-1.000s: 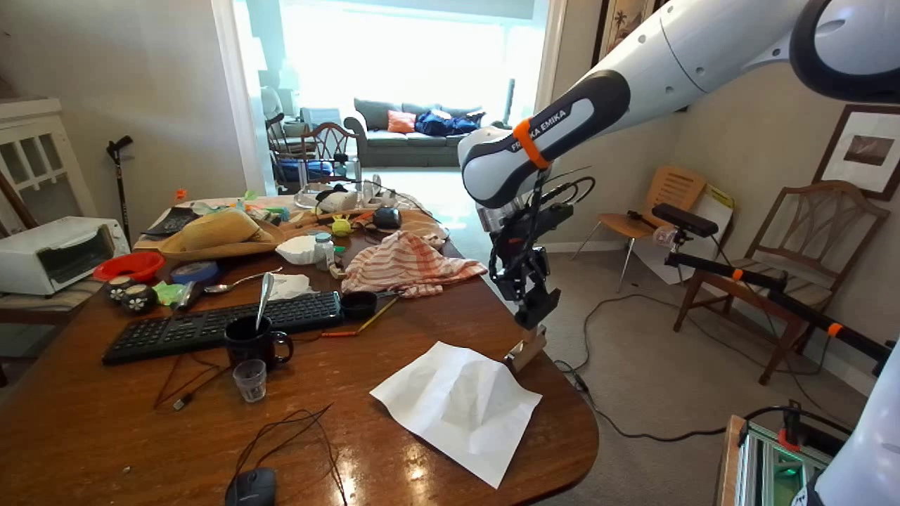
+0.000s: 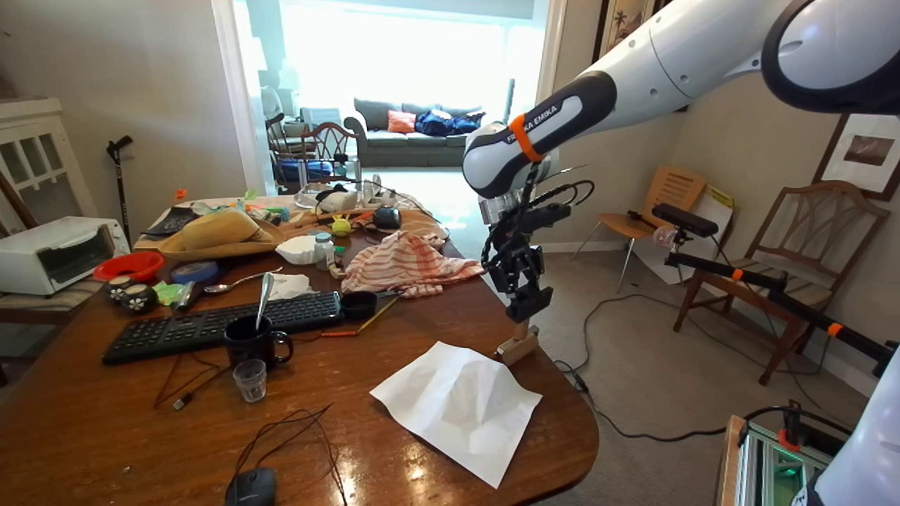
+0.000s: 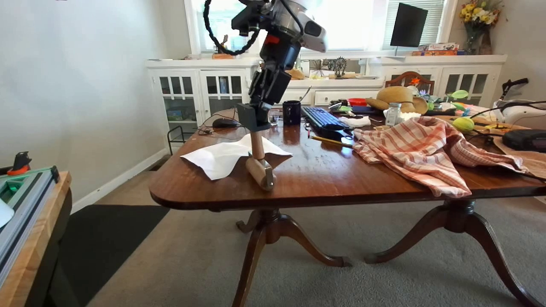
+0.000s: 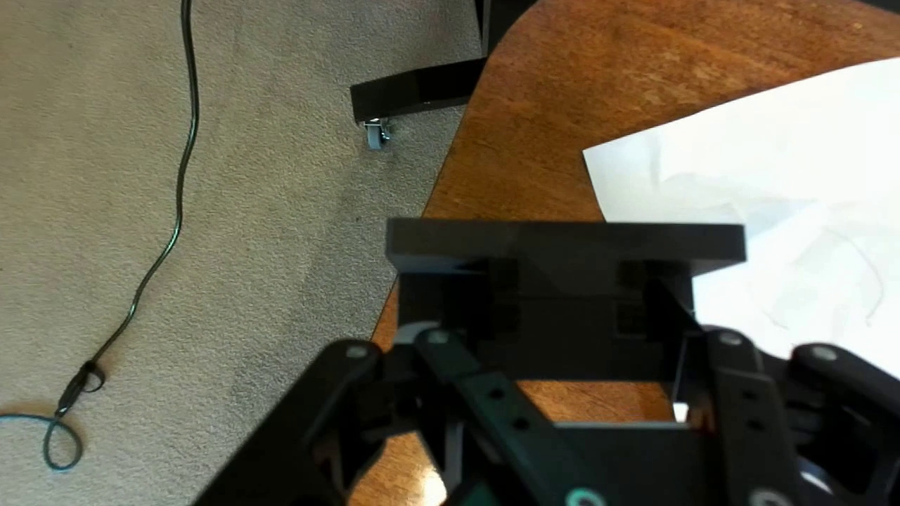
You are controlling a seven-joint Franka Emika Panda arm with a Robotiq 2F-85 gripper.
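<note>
My gripper (image 2: 529, 305) is shut on the handle of a small wooden hand roller (image 3: 257, 146), close to the table's edge. The hand roller hangs head down, its pale cylindrical head (image 2: 517, 346) low over the tabletop; I cannot tell whether it touches. A metal piece shows on the head in exterior view 2. Beside it lies a creased white sheet of paper (image 2: 464, 405), flat on the wood. In the wrist view the black fingers (image 4: 565, 244) fill the middle and hide the hand roller.
The brown table (image 2: 354, 447) is bare around the paper's front. Farther off stand a black mug with a spoon (image 2: 250, 341), a clear cup (image 2: 249, 381), a keyboard (image 2: 211, 325) and a striped cloth (image 2: 405, 266). A mouse (image 2: 251, 488) lies near the front.
My gripper has shifted slightly left and up in exterior view 1, carrying the hand roller. Its head sits more level now. The paper has not moved.
</note>
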